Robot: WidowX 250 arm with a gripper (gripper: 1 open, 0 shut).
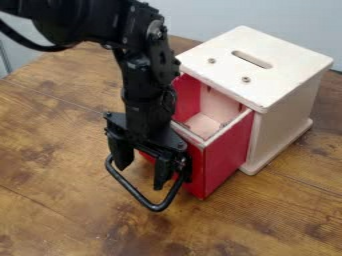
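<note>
A black robot arm comes down from the top left to my gripper (144, 160), which is low, just in front of the red drawer (229, 148) of a pale wooden box (278, 75). A curved black bar hangs at the gripper's lower front. The drawer is pulled out, showing a pale, seemingly empty interior; its left part is hidden behind the arm. Whether the fingers are open or shut, or on the drawer, I cannot tell.
The wooden tabletop (60, 200) is clear at left and in front. A pale wall (241, 18) stands behind the box.
</note>
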